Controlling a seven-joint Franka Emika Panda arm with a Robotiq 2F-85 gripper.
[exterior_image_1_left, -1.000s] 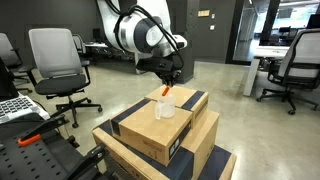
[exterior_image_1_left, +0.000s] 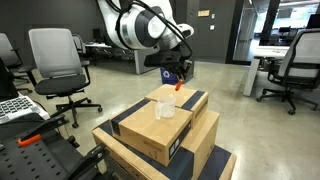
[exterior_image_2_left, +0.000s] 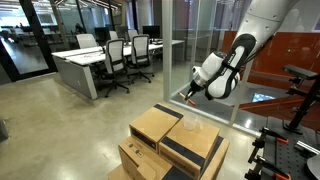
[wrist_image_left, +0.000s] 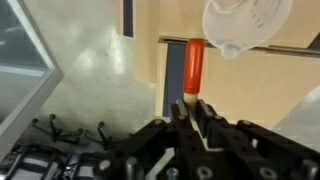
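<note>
An orange-red stick-like object (wrist_image_left: 194, 66), perhaps a marker, is held by my gripper, which is shut on its near end in the wrist view. In exterior view 1 the gripper (exterior_image_1_left: 182, 77) hangs above the boxes, with the orange object (exterior_image_1_left: 179, 86) pointing down from it. A translucent white cup (exterior_image_1_left: 165, 105) stands on the front box, just left of and below the object's tip. From the wrist, the cup (wrist_image_left: 246, 22) shows at the top right, with something pale inside that I cannot make out; the orange object appears beside its rim.
Cardboard boxes (exterior_image_1_left: 152, 129) with dark side panels bear the cup and form raised levels. Open grey floor (exterior_image_2_left: 70, 135) surrounds them. Office chairs (exterior_image_1_left: 60, 70) stand farther back, and a dark table (exterior_image_1_left: 35, 155) lies at the near left.
In exterior view 1 my gripper and the orange object have shifted right and slightly up, from over the cup to beside it. The cup and boxes look unmoved.
</note>
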